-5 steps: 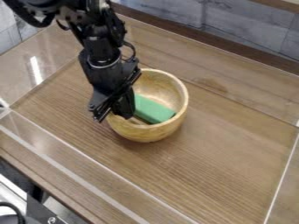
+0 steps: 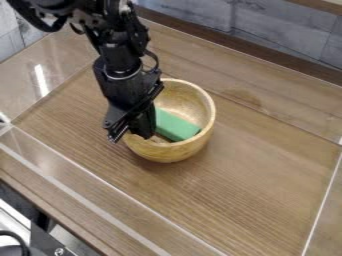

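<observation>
My black gripper point(image 2: 128, 118) reaches down from the top left to the left rim of a round wooden bowl point(image 2: 194, 150), its fingertips low against that side. A green block point(image 2: 177, 125) lies inside the bowl, right of the fingers. The fingers are dark and overlap, so whether anything is between them is unclear.
Bare wooden table surrounds the bowl, with free room to the right and front. Dark cables point(image 2: 11, 242) show at the lower left corner, beside the table's edge.
The bowl and block look about the same.
</observation>
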